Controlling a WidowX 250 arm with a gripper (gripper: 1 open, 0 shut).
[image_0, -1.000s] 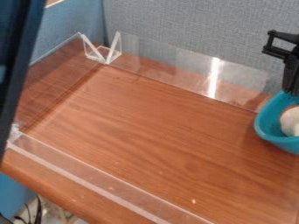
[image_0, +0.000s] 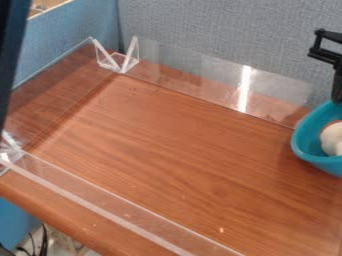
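Note:
A teal bowl (image_0: 306, 147) sits at the right edge of the wooden table, cut off by the frame. Inside it lies a pale round object (image_0: 334, 140). My black gripper (image_0: 334, 94) is at the right edge above the bowl's back rim, mostly out of frame; its fingers are too hidden to tell whether they are open or shut.
The wooden table (image_0: 160, 155) is bare across its middle and left. Clear plastic walls line its edges, with white brackets (image_0: 115, 60) at the back left corner. Part of my dark arm shows at the left edge of the view.
My gripper and arm have shifted slightly at the right edge. The bowl stays in place.

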